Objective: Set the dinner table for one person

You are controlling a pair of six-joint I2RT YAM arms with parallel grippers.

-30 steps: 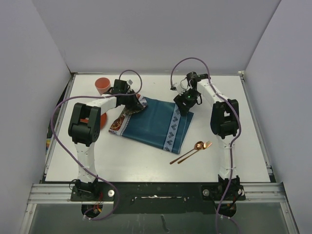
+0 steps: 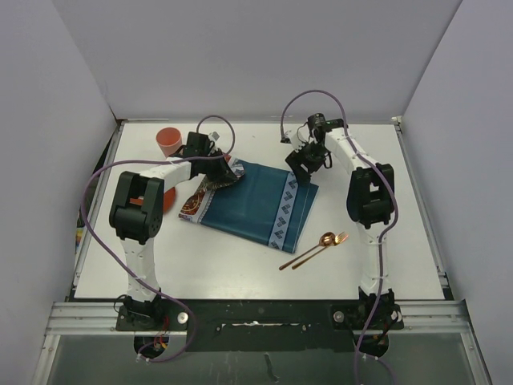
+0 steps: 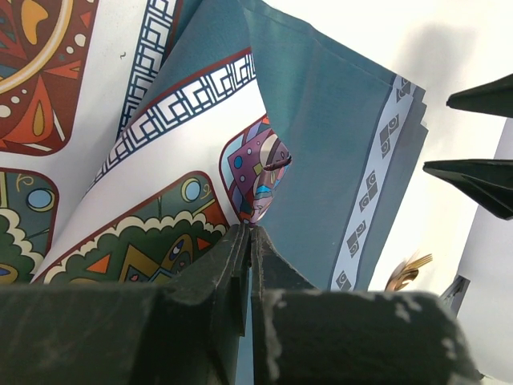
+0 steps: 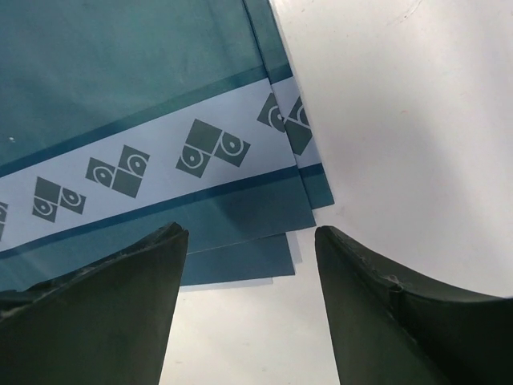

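Note:
A teal cloth point(image 2: 248, 200) with patterned borders lies at a slant in the middle of the table, folded in layers. My left gripper is shut on a pinch of its patterned left part; the colourful fabric point(image 3: 258, 172) bunches up at the fingertips, with folds running out from there. Over the far right corner of the cloth, my right gripper stands open. Between its fingers appear the layered teal edges point(image 4: 240, 265), apart from both. A copper spoon point(image 2: 327, 239) and fork point(image 2: 341, 238) lie side by side at the front right.
An orange cup point(image 2: 168, 138) stands at the back left. An orange dish point(image 2: 169, 199) is partly hidden beneath the left arm. White table shows bare along the front and at the right.
My left arm and the cloth look almost unmoved.

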